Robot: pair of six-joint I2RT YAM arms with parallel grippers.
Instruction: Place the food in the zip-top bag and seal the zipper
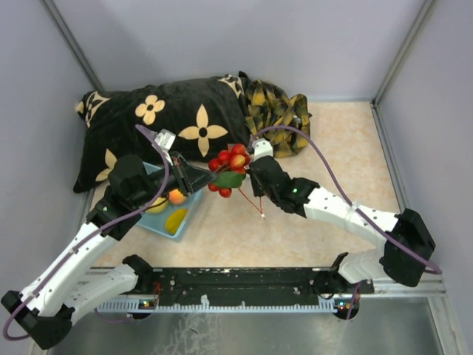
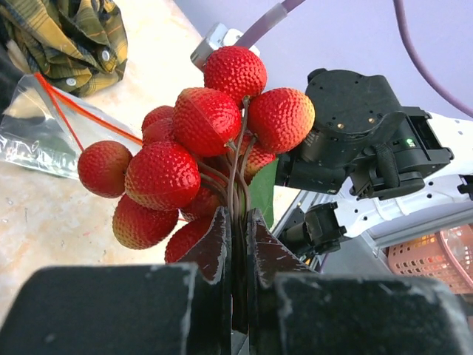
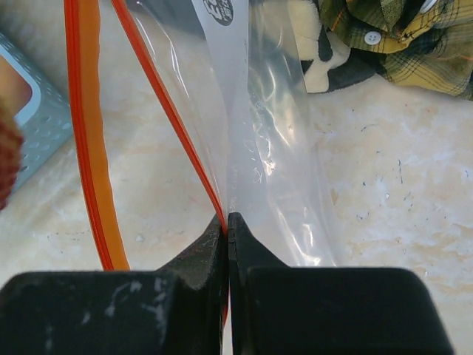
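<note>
A bunch of red lychees [image 1: 235, 158] with a green leaf [image 1: 228, 180] hangs from my left gripper [image 1: 212, 177]. In the left wrist view its brown stems [image 2: 238, 174] run down between the shut fingers. The clear zip top bag [image 3: 277, 148] has an orange-red zipper edge [image 3: 94, 148], and its mouth gapes. My right gripper is shut on one rim of that mouth. From above, the lychees cover most of the bag, leaving a red strip [image 1: 252, 203] showing. In the right wrist view a blurred lychee [image 3: 7, 151] is at the left, outside the mouth.
A blue basket [image 1: 177, 235] with several fruits stands under the left arm. Behind lie a black flowered pillow [image 1: 174, 118] and a yellow-black plaid cloth [image 1: 277, 111]. The table [image 1: 344, 163] is bare at the right and in front.
</note>
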